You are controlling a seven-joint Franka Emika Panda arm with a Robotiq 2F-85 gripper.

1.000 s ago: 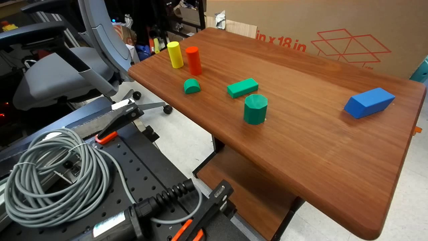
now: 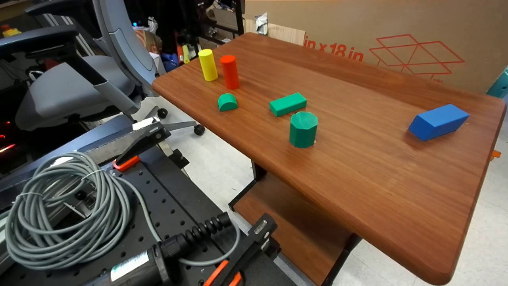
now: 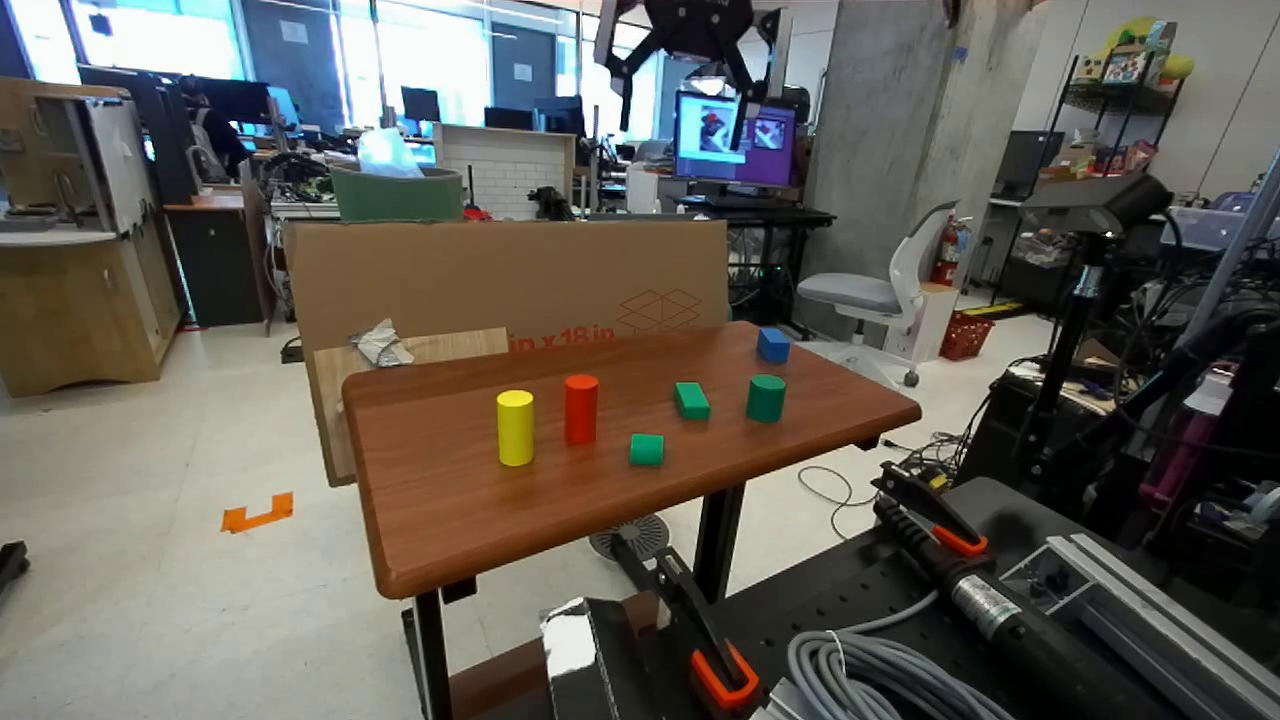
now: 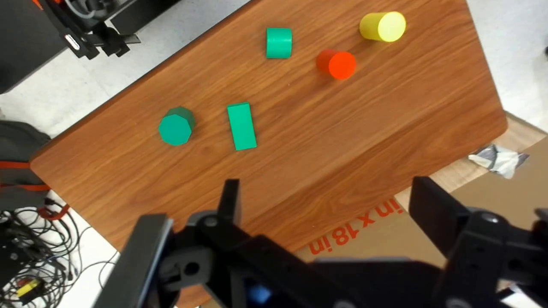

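Observation:
High above the table (image 2: 362,157), my gripper (image 3: 686,114) hangs open. In the wrist view its two black fingers (image 4: 229,200) are spread wide, with no object between them. A yellow cylinder (image 2: 208,65) and a red cylinder (image 2: 229,72) stand upright at one end of the table. Close to the red one is a green half-round block (image 2: 227,102). A flat green rectangular block (image 2: 288,104) lies near the middle, beside a green octagonal prism (image 2: 303,129) standing upright. Apart from these, a blue block (image 2: 438,122) rests toward the opposite end; a small blue (image 4: 258,292) light shows on my gripper.
A large cardboard sheet (image 2: 381,38) stands along the table's back edge. Opposite it, a black cart (image 2: 162,190) carries coiled grey cable (image 2: 71,214) and clamps. Bare tabletop lies between the green blocks and the blue block.

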